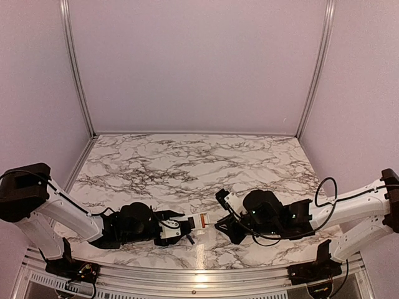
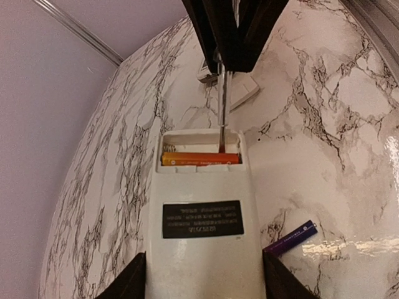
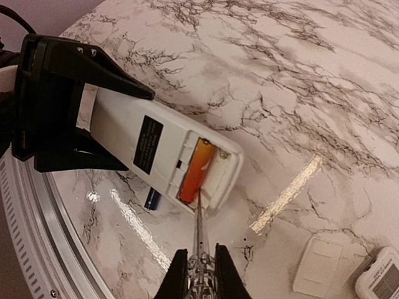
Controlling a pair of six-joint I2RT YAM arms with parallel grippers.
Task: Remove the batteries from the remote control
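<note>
My left gripper [image 1: 186,228] is shut on a white remote control [image 2: 202,187], held above the table with its open battery bay facing up. Inside the bay lies one orange battery [image 3: 197,169]; the slot beside it is empty. From the right, my right gripper is shut on a thin, clear-handled screwdriver-like tool [image 2: 224,99]. The tool's tip reaches into the bay at the orange battery's end; whether it touches the battery is hard to tell. Beneath the remote, a dark blue battery [image 2: 291,239] rests on the table.
A white battery cover [image 3: 318,266] lies flat on the marble table, with another white device with a screen [image 3: 379,276] beside it. Strips of shiny light reflection [image 3: 287,194] mark the surface. The back of the table [image 1: 193,162] is clear.
</note>
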